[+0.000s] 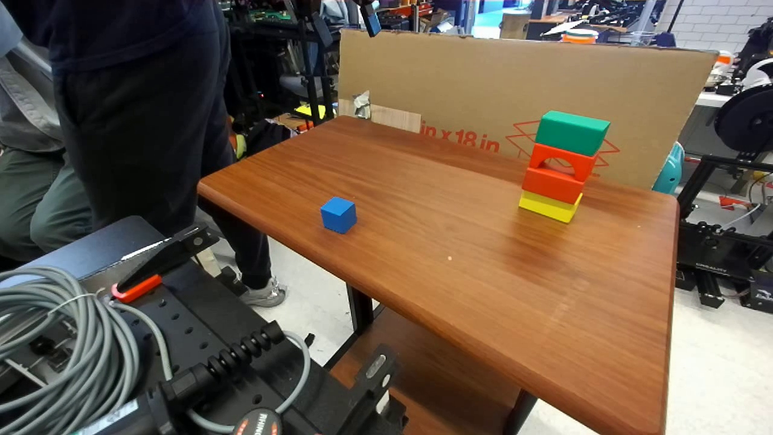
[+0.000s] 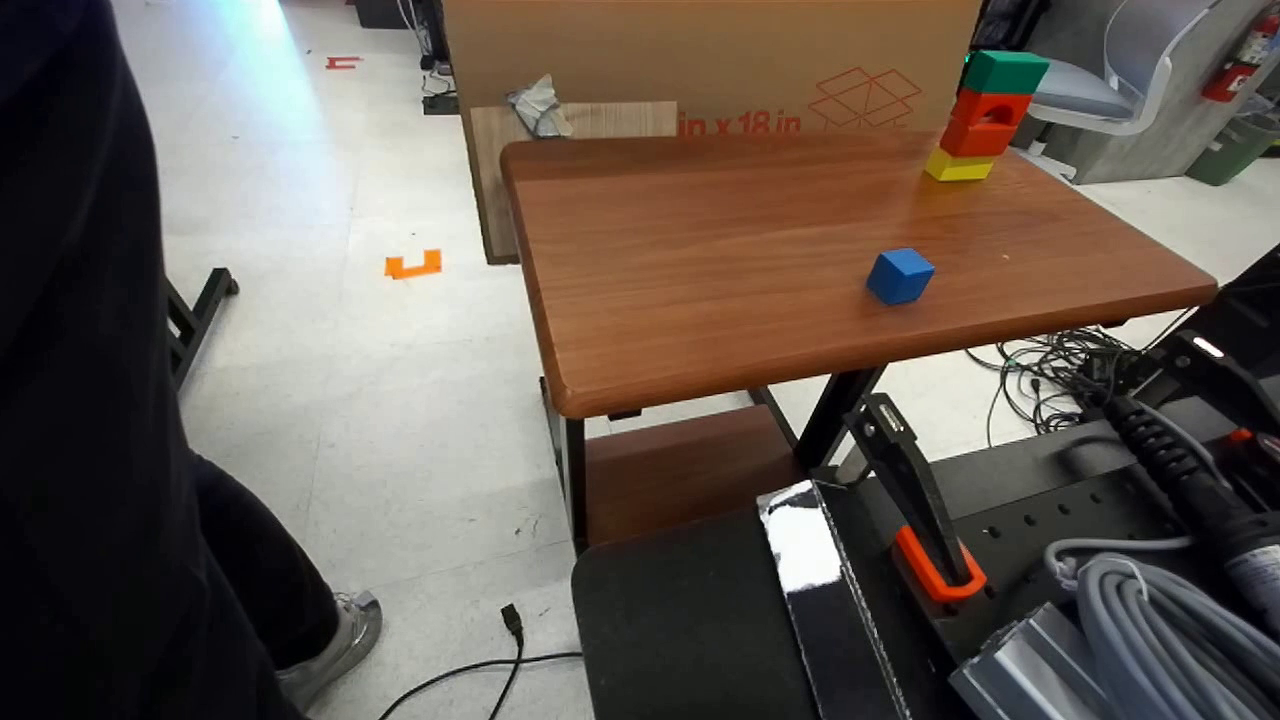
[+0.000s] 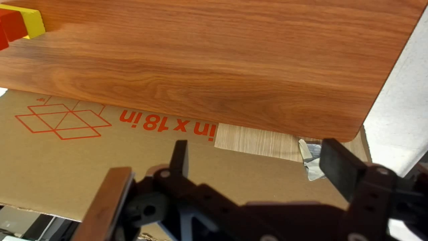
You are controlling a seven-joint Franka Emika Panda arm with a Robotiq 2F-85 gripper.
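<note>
In the wrist view my gripper is open, its two dark fingers wide apart and nothing between them. A blue cube [image 1: 338, 215] sits alone on the wooden table, close to the edge on the robot's side. Toward the table's far right stands a stack: a yellow block [image 1: 548, 206] at the bottom, a red block [image 1: 552, 184] on it, then a red arch [image 1: 563, 159] and a green block [image 1: 572, 133] on top. Only the yellow block [image 3: 34, 22] and some red show at the wrist view's upper left corner; the blue cube is out of that view.
Behind the table [image 1: 435, 239] stands a cardboard sheet [image 1: 464, 80], close to its back edge. Much of the tabletop between cube and stack is bare. A person [image 2: 84, 360] stands beside the table. Coiled grey cable [image 1: 65, 341] lies on the black robot base.
</note>
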